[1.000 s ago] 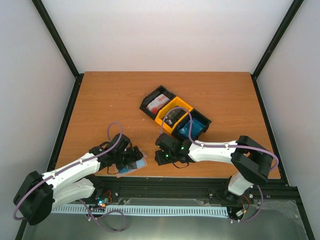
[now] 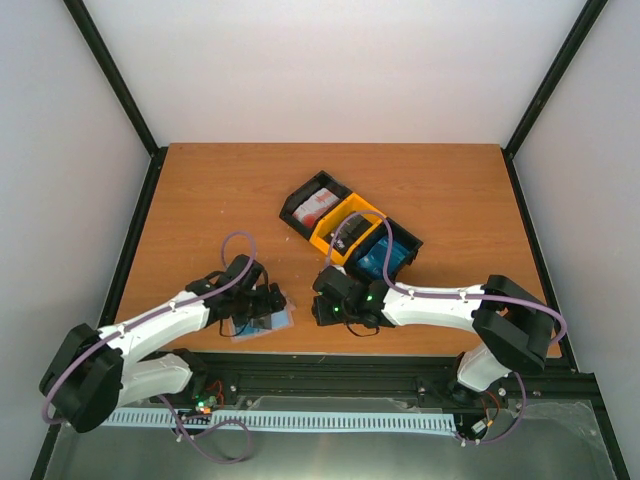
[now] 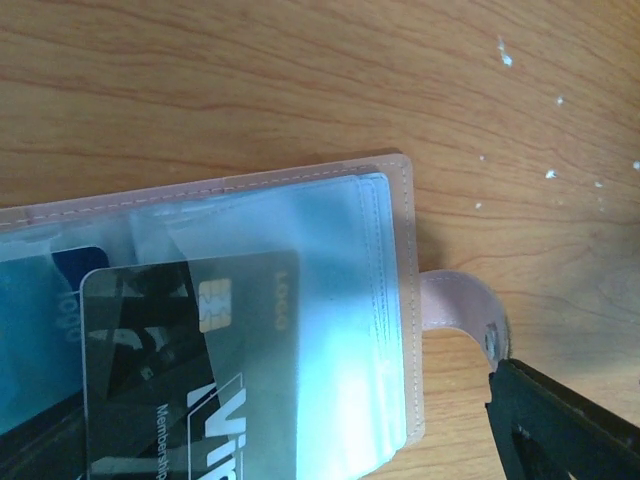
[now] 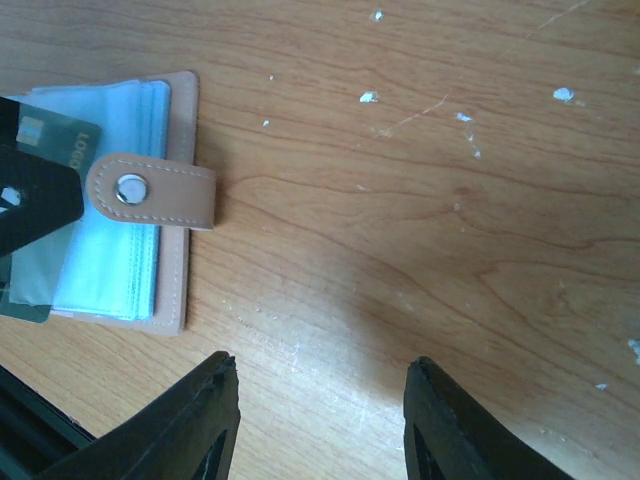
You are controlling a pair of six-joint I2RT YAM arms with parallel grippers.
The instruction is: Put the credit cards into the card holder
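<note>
The card holder lies on the table near the front edge, its clear sleeves facing up and its tan strap at one side. A dark credit card sits on the sleeves, with a blue card beside it. My left gripper is over the holder, fingers apart on either side of the dark card; whether it touches the card is unclear. My right gripper is open over bare wood to the right of the holder.
Three joined bins, black, yellow and black, stand behind the right arm, holding cards and packets. Bare table lies at the back left and between the holder and the bins.
Since a second ago my left arm has shifted slightly up and to the right in the top view, over the holder. The right arm has barely moved.
</note>
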